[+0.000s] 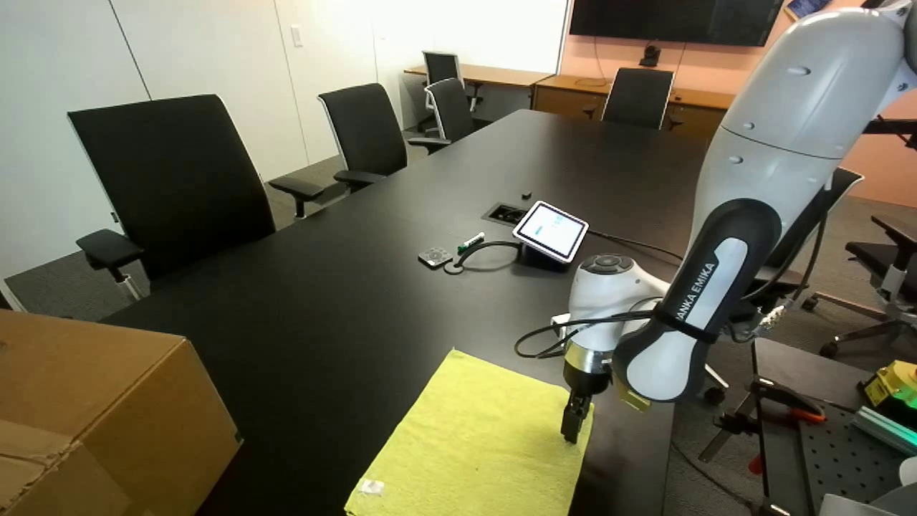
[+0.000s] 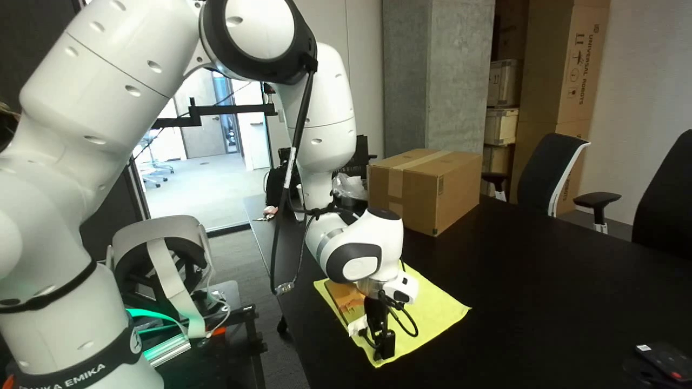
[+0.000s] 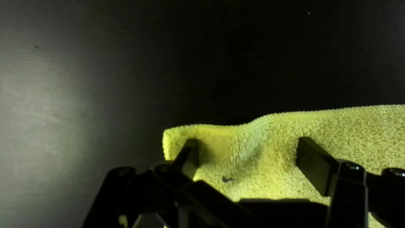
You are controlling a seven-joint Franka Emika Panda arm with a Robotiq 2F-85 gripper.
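A yellow cloth (image 1: pixel 481 430) lies spread on the black table, with a small white tag (image 1: pixel 372 487) near its near-left corner. My gripper (image 1: pixel 571 435) points down over the cloth's right side, close to its edge. In the wrist view the gripper stands open, its fingers (image 3: pixel 313 163) apart. Between them the cloth (image 3: pixel 246 152) rises in a slight fold near one corner, and a small dark mark shows on it. Whether the fingertips touch the cloth is hard to tell. In the second exterior view, the arm hides part of the cloth (image 2: pixel 428 311).
A cardboard box (image 1: pixel 112 413) stands on the table at the left. Farther back are a tablet on a stand (image 1: pixel 551 232), a green marker (image 1: pixel 471 244) and a small flat square item (image 1: pixel 435 257). Bare table lies between the box and the cloth.
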